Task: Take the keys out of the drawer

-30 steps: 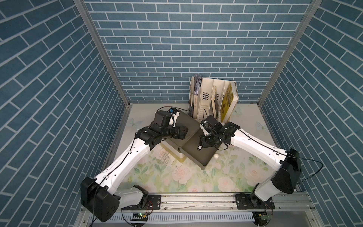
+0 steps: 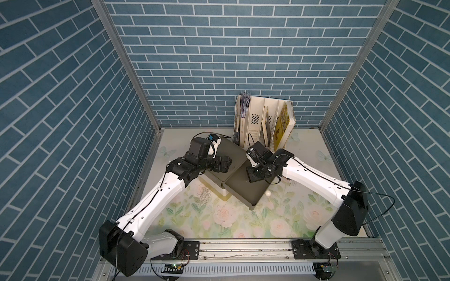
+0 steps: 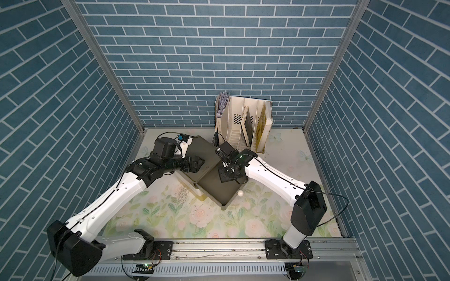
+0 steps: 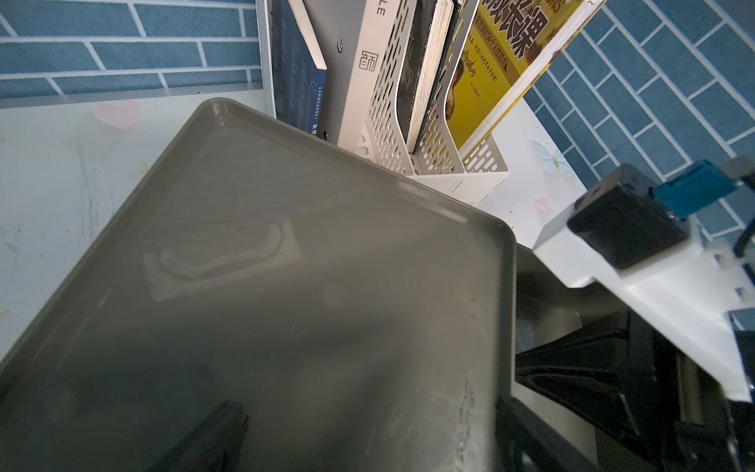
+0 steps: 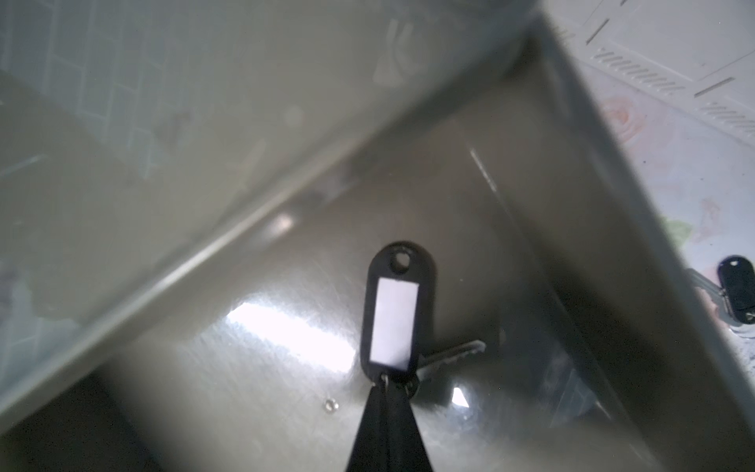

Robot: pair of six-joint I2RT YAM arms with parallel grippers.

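The keys (image 5: 393, 322), a black oval tag with a white label and a silver key, are inside the pulled-out dark grey drawer (image 2: 250, 194). My right gripper is shut on them at the ring end of the tag. Its tag points away from the fingertips, and the key shaft juts out to the right. From above, the right hand hides the keys. Over the cabinet's flat grey top (image 4: 314, 314), my left gripper stands with its fingers wide apart and nothing visible between them.
Drawer walls (image 5: 629, 196) rise around the right gripper. Outside them lies another black-tagged key (image 5: 737, 291). Behind stands a white file rack (image 2: 255, 119) with books. A small white knob (image 2: 268, 193) sits on the drawer's front. The flowered table front is clear.
The tag and key have swung round, the tag now pointing away. The left arm has barely moved.
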